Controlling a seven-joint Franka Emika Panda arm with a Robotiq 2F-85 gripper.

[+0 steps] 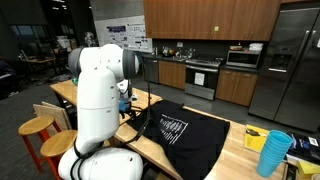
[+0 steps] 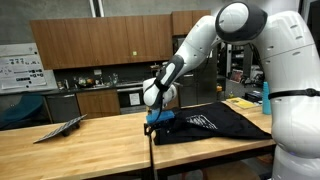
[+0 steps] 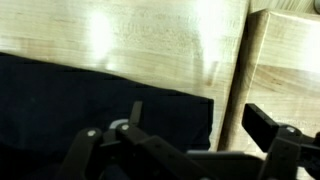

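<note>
A black cloth [image 1: 196, 128] lies spread over the wooden table, with a pale print on it. It also shows as a dark sheet [image 2: 222, 122] in the second exterior view. My gripper is open in the wrist view, its two fingers wide apart over a corner of the cloth [image 3: 95, 108]. Nothing is gripped between them. Seen from the side, the gripper [image 2: 154, 128] points down close to the tabletop at the near end of the cloth. Whether the fingertips touch the cloth, I cannot tell.
Beside the cloth corner runs a seam between wooden tabletops [image 3: 242, 75]. Stacked blue cups [image 1: 273, 153] and a yellow item [image 1: 256, 137] stand at the table's right end. Orange stools [image 1: 57, 145] are at the left. Bare wood [image 2: 75, 150] lies left of the gripper.
</note>
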